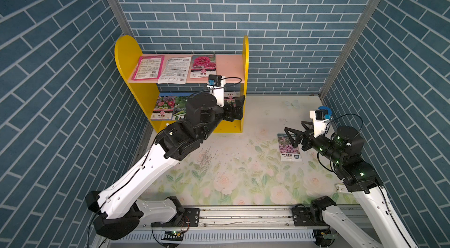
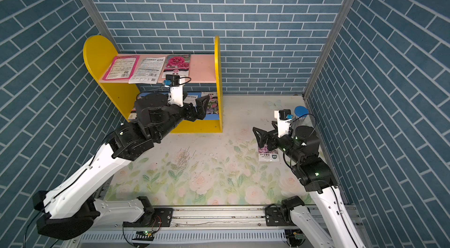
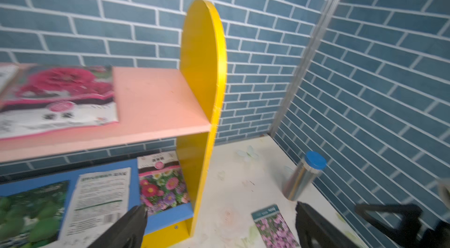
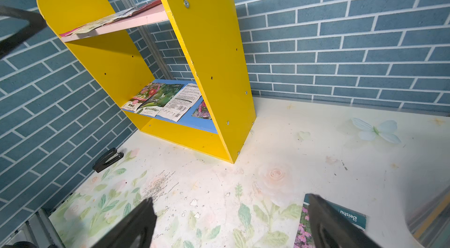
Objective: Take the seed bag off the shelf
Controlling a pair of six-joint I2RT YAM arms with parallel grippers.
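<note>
A yellow shelf unit (image 1: 245, 60) stands at the back left. On its pink top board (image 1: 230, 65) lie a pink-edged bag (image 1: 150, 68), a white text-side bag (image 1: 174, 71) and a pink-flower bag (image 1: 203, 65). More bags lie on the blue lower board (image 4: 187, 120), partly hidden by my left arm in the top left view. My left gripper (image 1: 234, 109) is open and empty before the right end of the shelf. A purple-flower seed bag (image 1: 288, 147) lies flat on the table. Above it hangs my right gripper (image 1: 299, 139), open and empty.
A steel cup with a blue lid (image 3: 307, 173) stands at the right wall, behind the right arm. A black clip-like object (image 4: 107, 159) lies by the left wall. The flowered table (image 1: 229, 163) is clear in the middle.
</note>
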